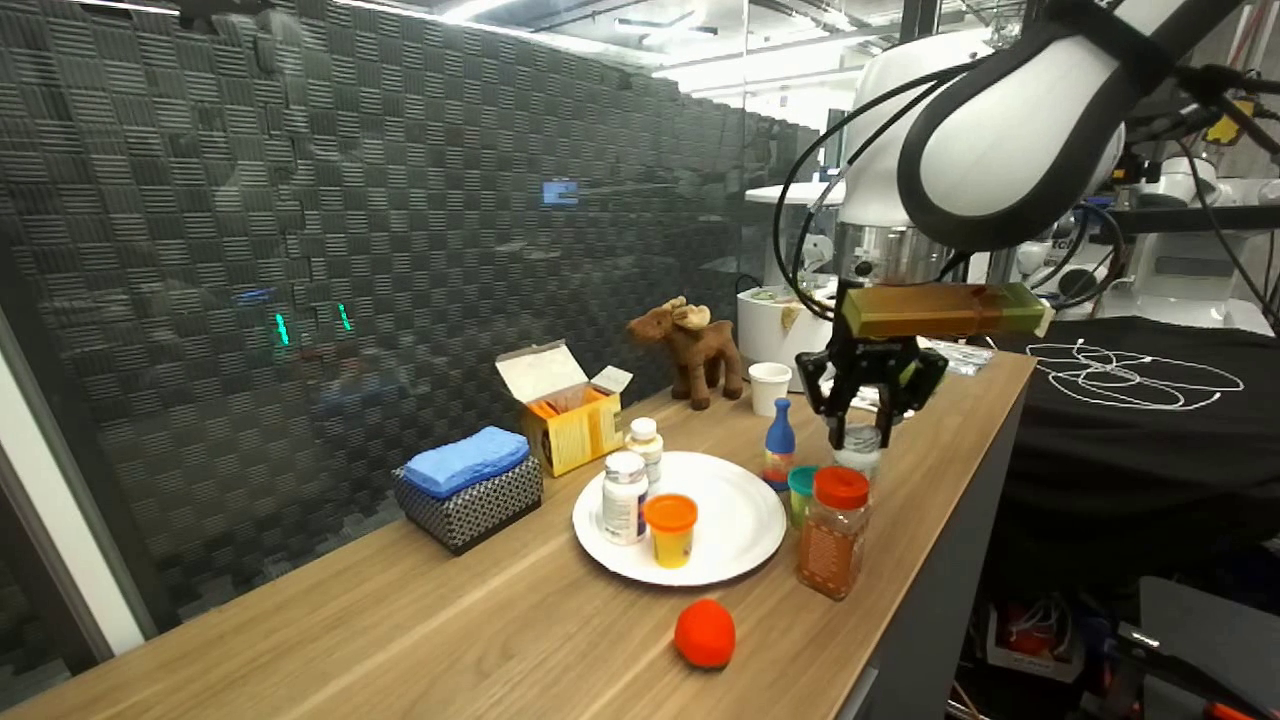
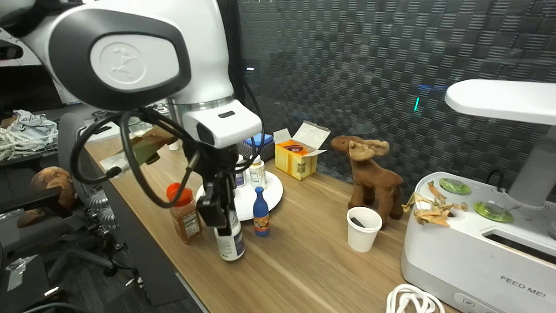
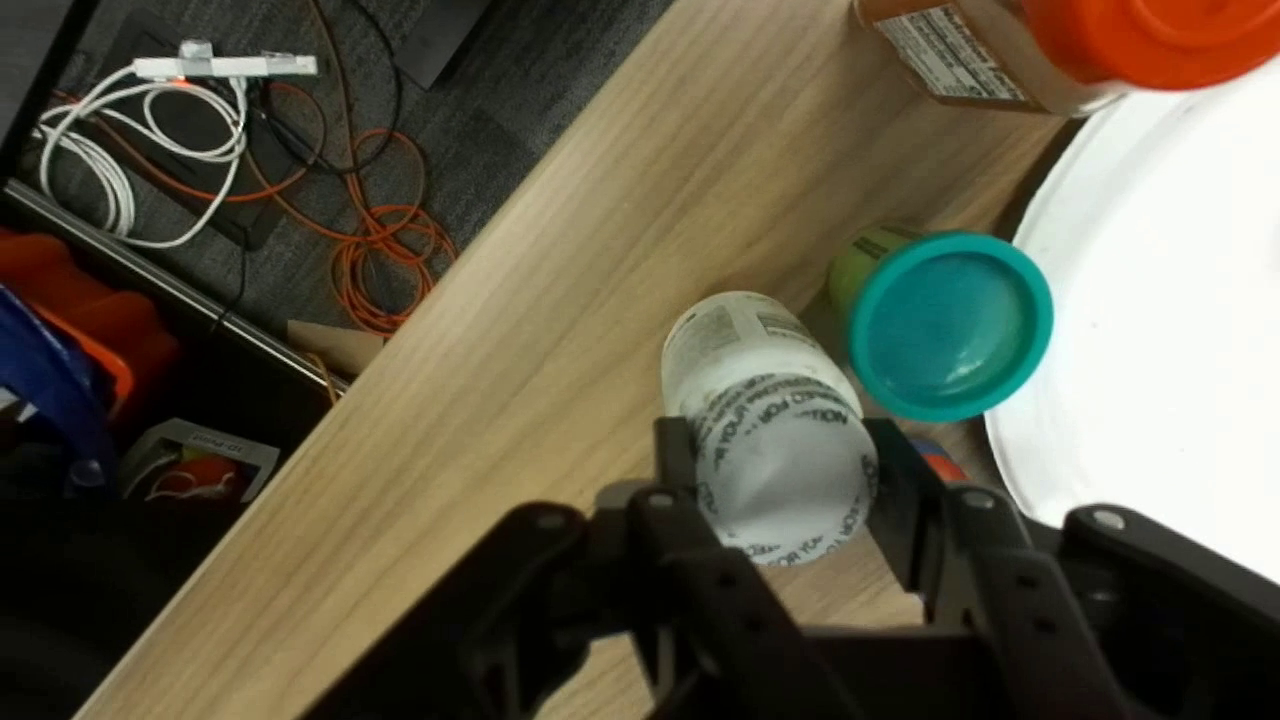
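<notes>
In the wrist view, a white pill bottle (image 3: 768, 408) is pinched between both fingers of my gripper, which is shut around its cap end. Exterior view 2 has the gripper (image 2: 225, 227) reaching down over this bottle (image 2: 230, 246), which looks slightly tilted and close to the tabletop; I cannot tell whether its base touches. From exterior view 1, the bottle (image 1: 857, 452) is mostly hidden behind a red-lidded spice jar (image 1: 834, 534). Beside it stands a teal-lidded tub (image 3: 948, 324), just off the white plate (image 3: 1152, 324).
On the plate (image 1: 738, 546) are two more white bottles and an orange-lidded tub (image 1: 671, 529). Close to the gripper stands a blue bottle (image 2: 260, 211). A paper cup (image 2: 363, 228), a plush moose (image 2: 372, 177) and a yellow box (image 2: 296, 158) are farther off. Front-left tabletop is clear.
</notes>
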